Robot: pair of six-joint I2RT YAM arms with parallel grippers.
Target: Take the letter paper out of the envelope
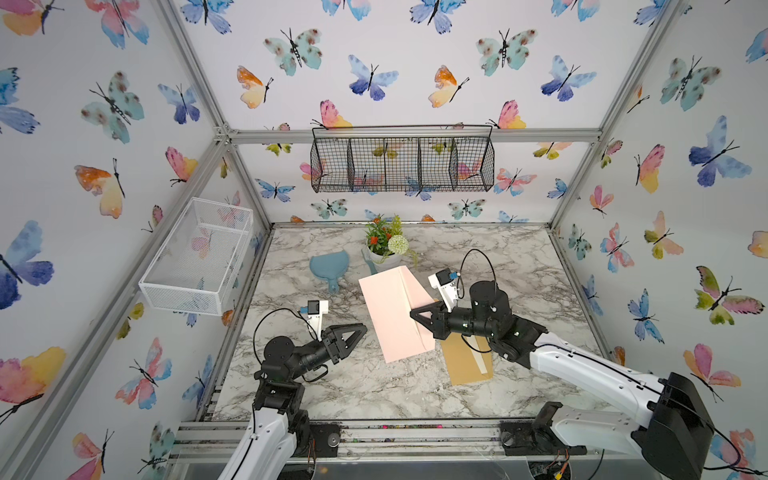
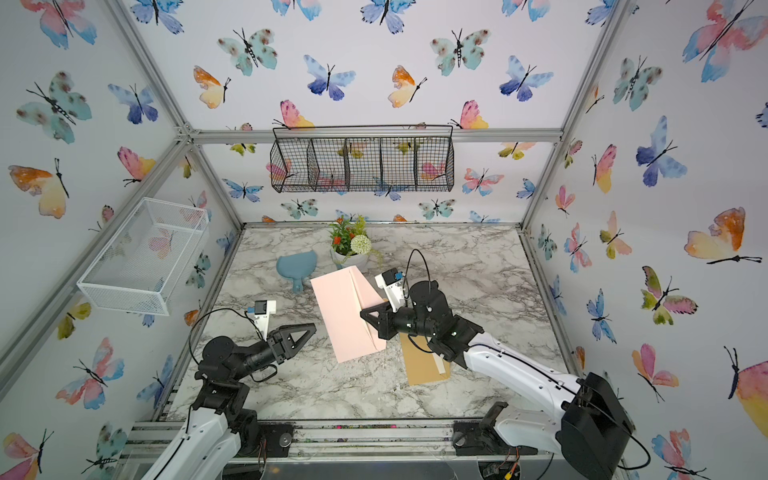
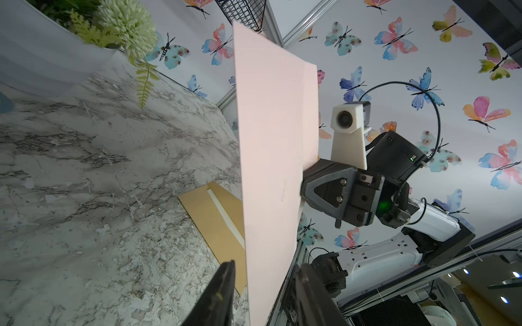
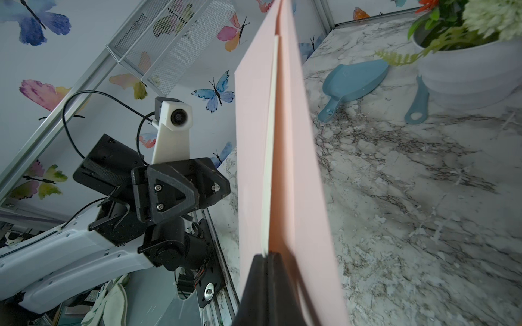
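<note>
A folded pink paper (image 1: 393, 318) is held up above the table by my right gripper (image 1: 412, 313), which is shut on its right-hand part. In the right wrist view, the closed fingertips meet a pale strip (image 4: 269, 152) running along the fold of the pink paper (image 4: 252, 135). My left gripper (image 1: 357, 337) stands open to the left of the paper, apart from it. The left wrist view has the pink paper (image 3: 272, 163) beyond the spread fingers. Flat on the marble table lies a tan envelope (image 1: 462, 364) with a white strip, partly hidden under the right arm.
At the back stand a white flower pot (image 1: 388, 257), a blue dustpan (image 1: 329, 267) and a small blue brush (image 4: 419, 102). A white mesh basket (image 1: 200, 256) hangs at the left, a black wire rack (image 1: 404, 164) on the back wall. The table's right rear is clear.
</note>
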